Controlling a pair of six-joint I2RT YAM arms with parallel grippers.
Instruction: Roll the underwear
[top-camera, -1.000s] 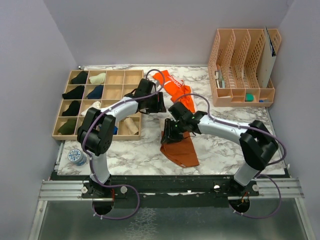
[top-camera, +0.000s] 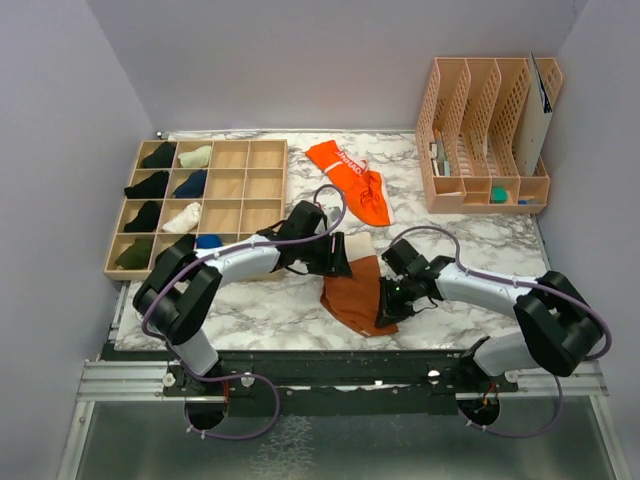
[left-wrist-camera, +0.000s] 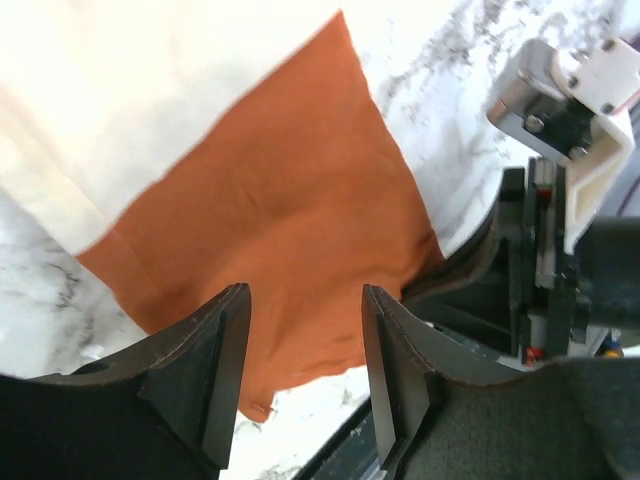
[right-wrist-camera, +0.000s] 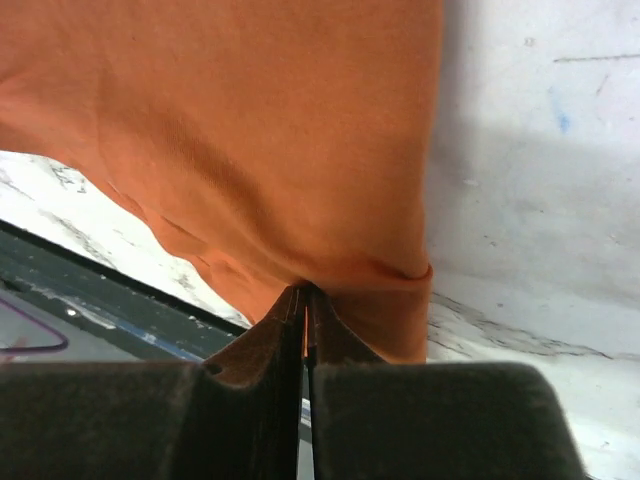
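A rust-orange pair of underwear (top-camera: 352, 298) with a cream band (top-camera: 361, 243) at its far end lies spread on the marble table. Over its upper left part hangs my left gripper (top-camera: 336, 270); in the left wrist view a clear gap shows between its fingers, with the orange cloth (left-wrist-camera: 300, 200) below. My right gripper (top-camera: 384, 318) is down at the cloth's near right edge. In the right wrist view its fingertips (right-wrist-camera: 290, 318) almost meet at the near hem, with a thin orange sliver between them. Whether they pinch the cloth cannot be told.
A wooden compartment box (top-camera: 228, 153) holding several rolled garments stands at the left. Behind lies a bright orange cloth (top-camera: 352, 184) with white lettering. A peach rack (top-camera: 458, 190) occupies the back right. Bare marble (top-camera: 470, 242) extends right of the underwear.
The left arm has swung from beside the box to over the underwear. My right gripper has gone from the cloth's left side to its near right edge.
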